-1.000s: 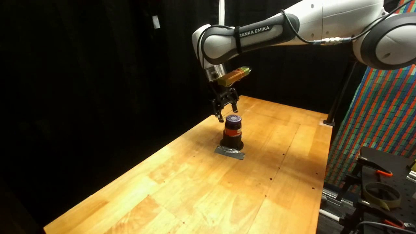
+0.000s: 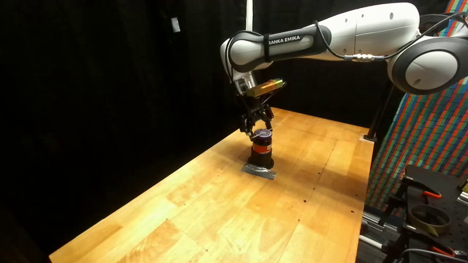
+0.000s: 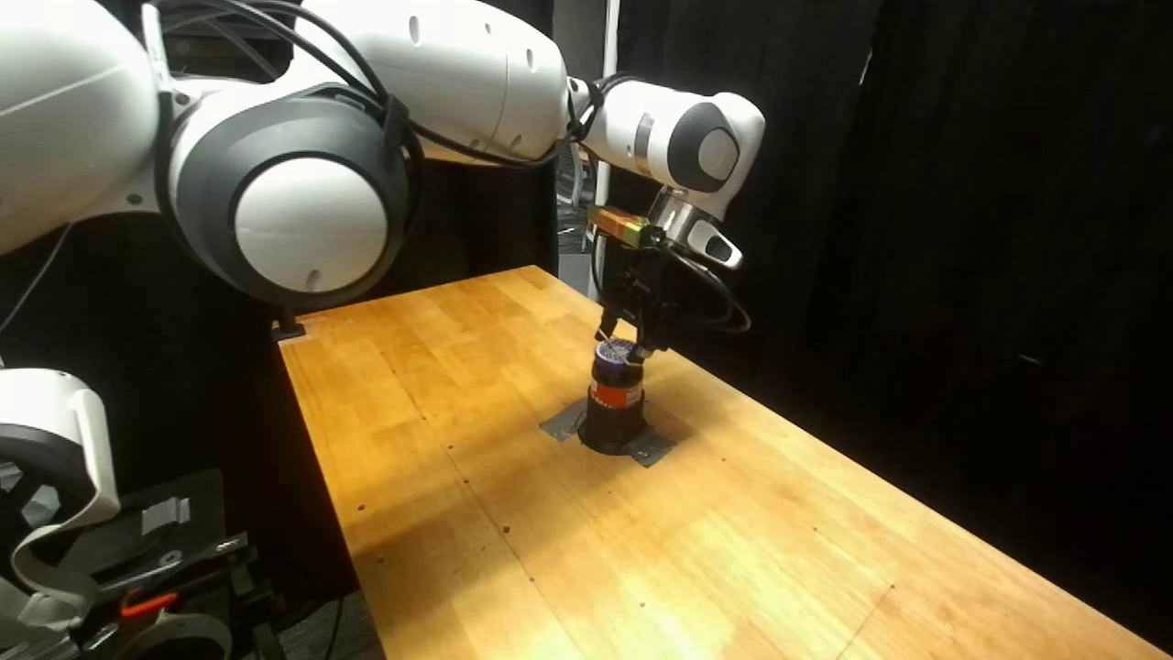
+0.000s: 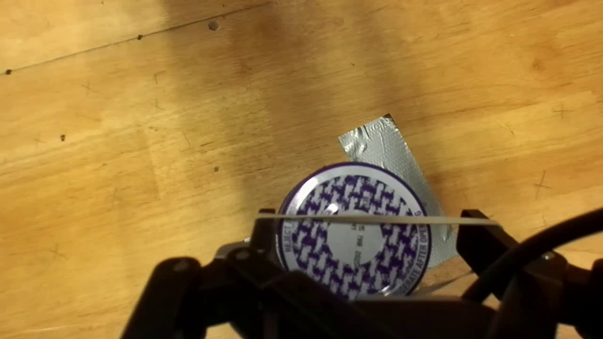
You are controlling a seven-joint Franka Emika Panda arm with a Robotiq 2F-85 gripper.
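Observation:
A jar with a purple-and-white patterned lid (image 4: 351, 189) stands upright on the table, an orange label (image 2: 262, 149) round its side. Its base sits in a black holder (image 3: 611, 429), fixed with grey tape (image 4: 387, 147). My gripper (image 2: 260, 132) is open, pointing down at the lid, its fingers wide apart on either side. A gap shows between the lid's rim and the right fingertip (image 4: 472, 231) in the wrist view; the left one looks close to the rim. A thin pale strip (image 4: 350, 218), like a stretched band, runs across the lid from fingertip to fingertip.
The wooden table (image 2: 245, 210) is otherwise clear around the jar. A dark side cart (image 2: 427, 188) with clamps and a tape roll (image 2: 430, 218) stands beyond the table's right edge in the first exterior view. Black curtains hang behind.
My gripper has come down and slightly right in the first exterior view, from above the jar to the level of its lid. The jar stands in the same place.

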